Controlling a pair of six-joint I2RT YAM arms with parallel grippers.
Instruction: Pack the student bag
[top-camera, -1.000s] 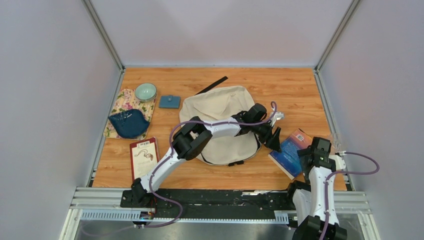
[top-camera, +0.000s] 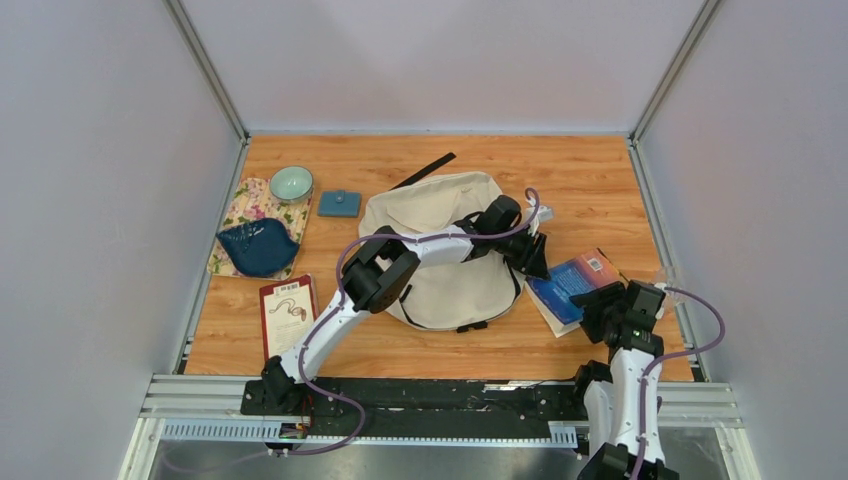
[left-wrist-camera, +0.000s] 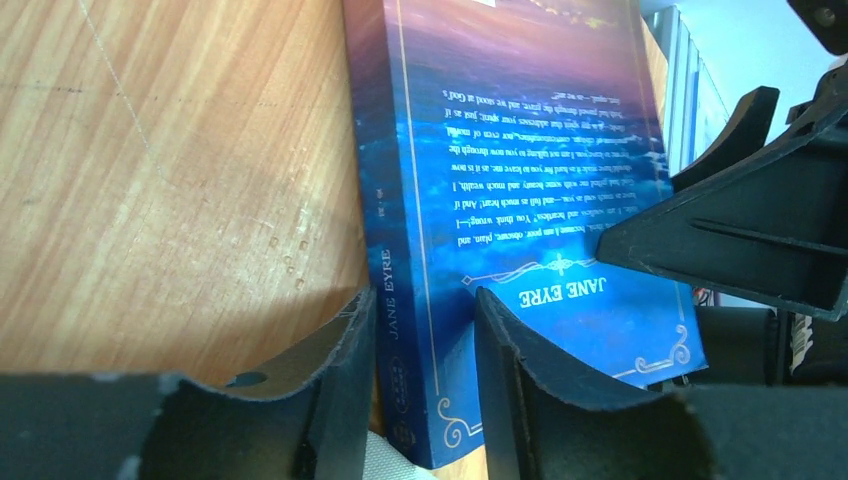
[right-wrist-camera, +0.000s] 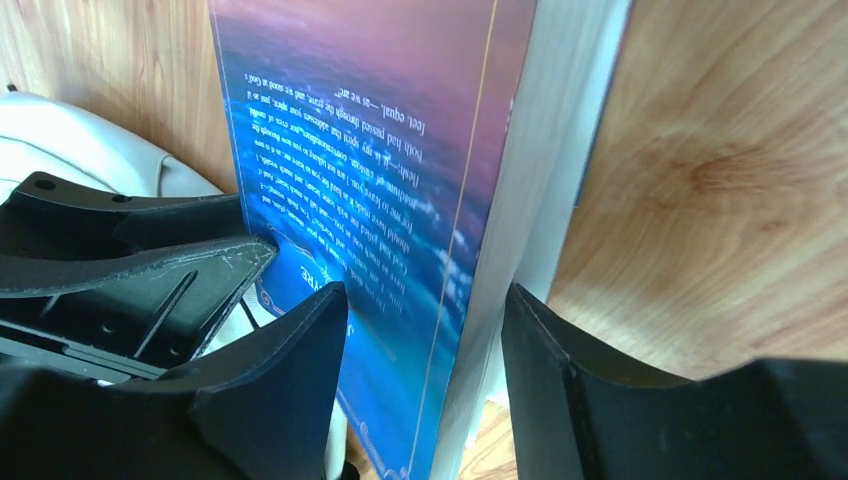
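Note:
A blue Jane Eyre book (top-camera: 560, 292) (left-wrist-camera: 540, 160) (right-wrist-camera: 370, 170) lies at the right of the cream backpack (top-camera: 440, 300). My left gripper (top-camera: 530, 260) is at its left end, fingertips either side of the spine corner, part open. My right gripper (top-camera: 605, 305) sits at the book's other side, fingers part open around its page edge. Another pale layer shows beneath the book. Whether either gripper presses firmly on it I cannot tell.
At the left are a red clipboard (top-camera: 285, 320), a navy pouch (top-camera: 255, 247) on a floral item (top-camera: 240, 200), a green bowl (top-camera: 291, 182) and a small teal wallet (top-camera: 339, 203). The back of the table is mostly clear.
Both arms have shifted left and my left gripper slightly toward the back. The book has moved with them toward the backpack.

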